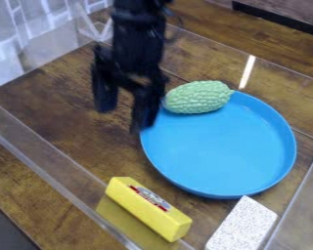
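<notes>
My black gripper (pixel 126 103) is blurred in the upper middle, open, its fingers pointing down over the wooden floor just left of the blue plate (pixel 218 161). A green knobbly vegetable (pixel 198 97) lies at the plate's back rim, right of the gripper. A yellow block (pixel 146 207) with a red and white strip lies at the front, and a white speckled sponge (pixel 242 227) sits at the lower right.
Clear low walls (pixel 55 166) edge the wooden surface (pixel 55 107). The left part of the wood is bare. A white sheer fabric is at the top left.
</notes>
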